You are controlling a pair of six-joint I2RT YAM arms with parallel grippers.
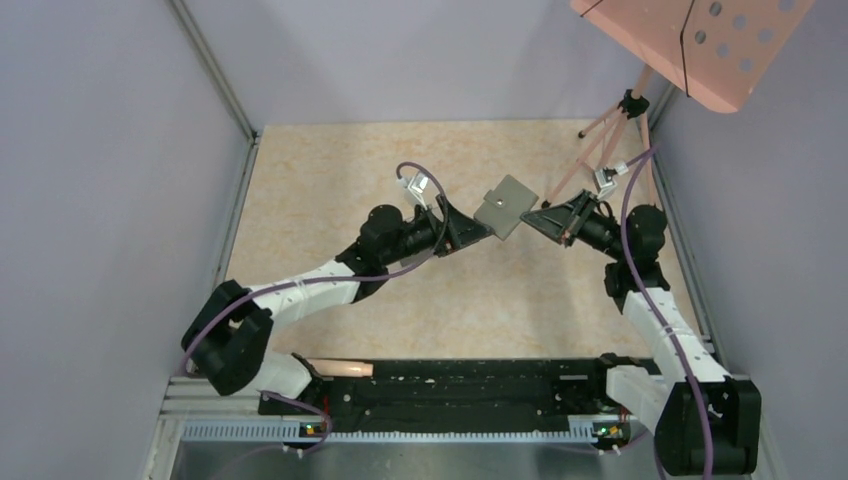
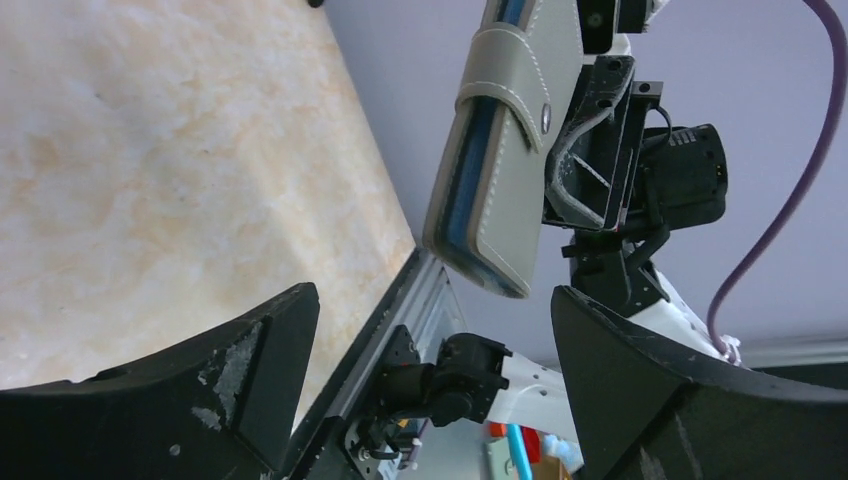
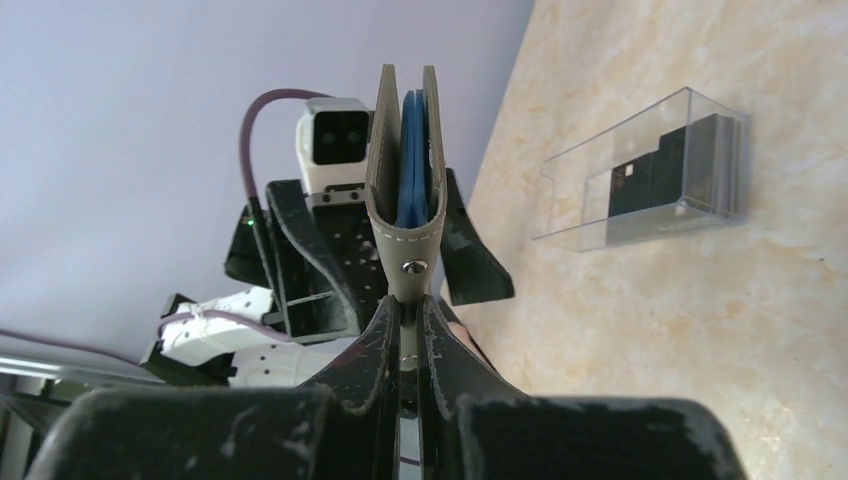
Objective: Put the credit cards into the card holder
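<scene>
The grey-beige card holder point(image 1: 506, 207) is off the table, gripped at one edge by my right gripper point(image 1: 527, 217). In the right wrist view, the holder point(image 3: 385, 190) stands upright between those shut fingertips, its strap snapped and blue inner sleeves showing in its opening. My left gripper is open with nothing between its fingers; in the left wrist view the holder hangs ahead of them, seemingly apart. Black cards point(image 3: 655, 180) stand in a clear plastic box point(image 3: 590, 235) on the table. The left arm largely hides that box in the top view.
Most of the pale table point(image 1: 440, 320) is bare. A pink tripod point(image 1: 610, 140) stands at the back right, below a pink panel point(image 1: 700, 45). Purple cables point(image 1: 320, 278) trail along both arms.
</scene>
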